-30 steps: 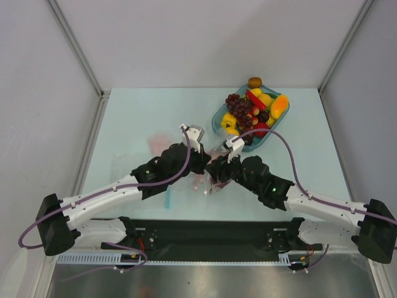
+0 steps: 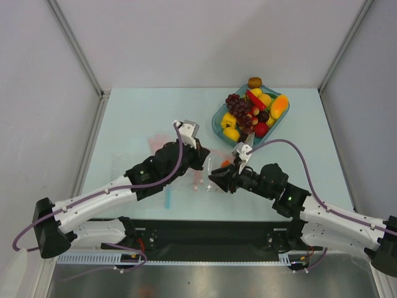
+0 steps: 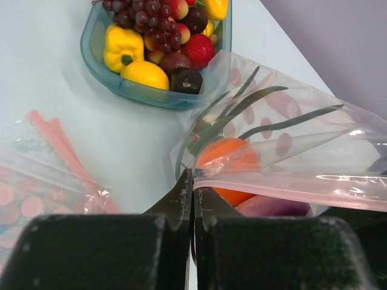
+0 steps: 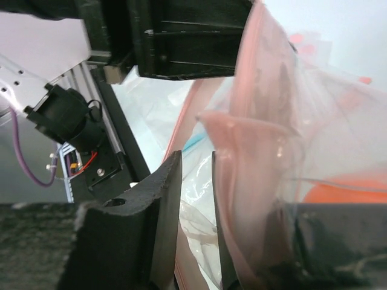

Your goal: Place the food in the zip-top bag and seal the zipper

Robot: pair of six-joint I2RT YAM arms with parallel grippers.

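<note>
A clear zip top bag [image 3: 284,139] with a pink zipper strip hangs between my grippers. Inside it show an orange food item [image 3: 227,156], a purple one [image 3: 275,206] and dark green leaf-like strips [image 3: 242,112]. My left gripper is shut with the end of the pink strip pinched at its fingertips. In the right wrist view, my right gripper stands part open at the bag's mouth. Pink-edged plastic folds over its right-hand finger, and clear film shows in the gap; whether that film is between the fingers or behind them, I cannot tell.
A blue-green basket [image 3: 139,93] of several fruits and vegetables stands at the back right. Another clear bag [image 3: 48,187] with pink dots lies flat on the table's left side. Both grippers are close together; the table's back left is free.
My right gripper has moved slightly toward the table's front, and its arm has swung a little right. An orange item now shows behind it. The left arm has shifted only slightly.
</note>
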